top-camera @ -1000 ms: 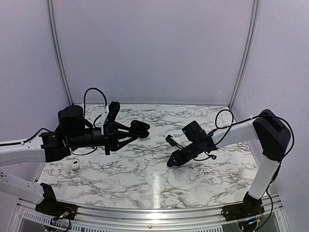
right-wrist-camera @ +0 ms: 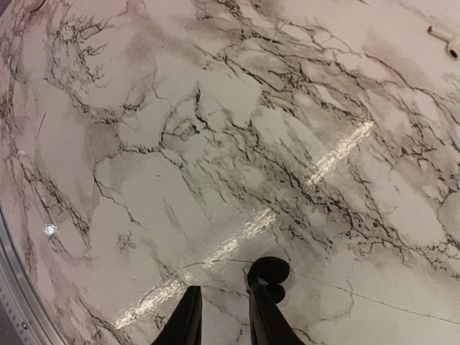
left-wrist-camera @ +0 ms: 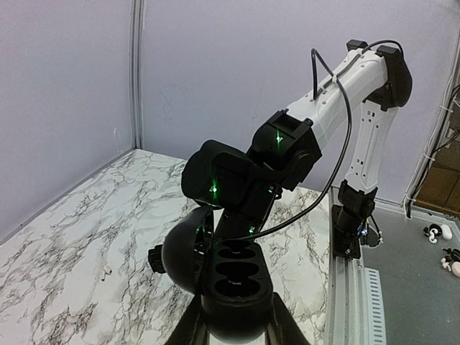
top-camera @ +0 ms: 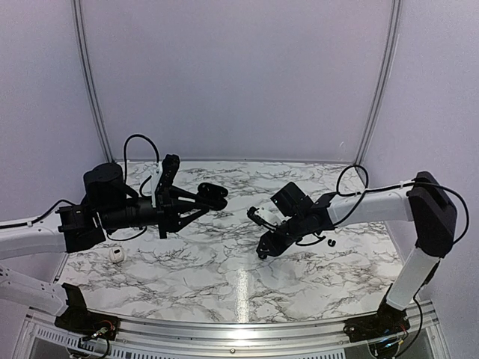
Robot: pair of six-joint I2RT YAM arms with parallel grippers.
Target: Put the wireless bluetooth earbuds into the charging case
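The black charging case [top-camera: 212,193] [left-wrist-camera: 236,302], lid open with dark empty-looking cavities, is held in my left gripper [top-camera: 196,209], shut on it in mid-air at centre-left. A black earbud [right-wrist-camera: 269,270] lies on the marble table, just beyond the fingertips of my right gripper, whose fingers are parted with nothing visible between them. In the top view my right gripper hangs low over that earbud, right of centre. Another small black piece [top-camera: 331,242] lies on the table farther right.
A small white round object [top-camera: 117,254] rests at the table's left. A small white item [right-wrist-camera: 445,39] shows in the right wrist view. The marble table [top-camera: 187,284] is clear at the front, with a metal rail along its front edge.
My right arm shifted slightly over the last second, near the earbud. My left gripper with the case has drifted slightly to the left.
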